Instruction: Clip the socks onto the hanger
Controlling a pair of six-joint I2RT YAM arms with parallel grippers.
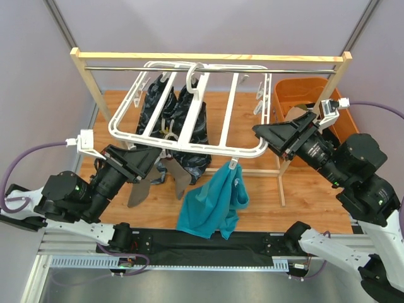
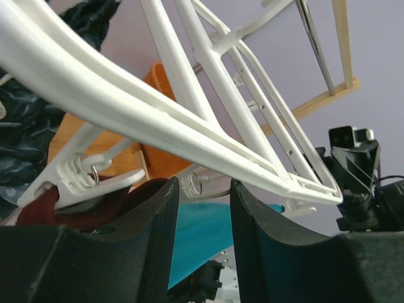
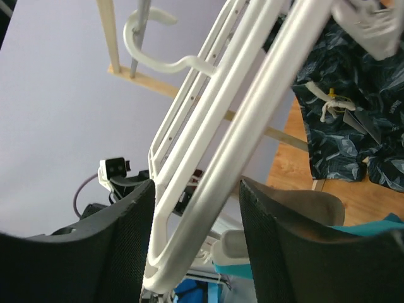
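The white clip hanger (image 1: pixel 224 149) hangs from the rack's metal bar, its frame slanted. A teal cloth (image 1: pixel 218 199) hangs from the front bar near its right end. Taupe socks (image 1: pixel 180 175) show below the front bar at the left. In the left wrist view, dark red fabric (image 2: pixel 95 214) hangs by a clip. At the front left, my left gripper (image 1: pixel 150 165) is part open, a white clip (image 2: pixel 201 187) in the gap between its fingertips. My right gripper is open, its fingers on both sides of the hanger's frame.
Dark patterned garments (image 1: pixel 196 120) hang behind the front bar. An orange bin (image 1: pixel 293 93) stands at the back right. The wooden rack beam (image 1: pixel 208 57) runs across the back. Wooden floor (image 1: pixel 271 211) lies open at the front right.
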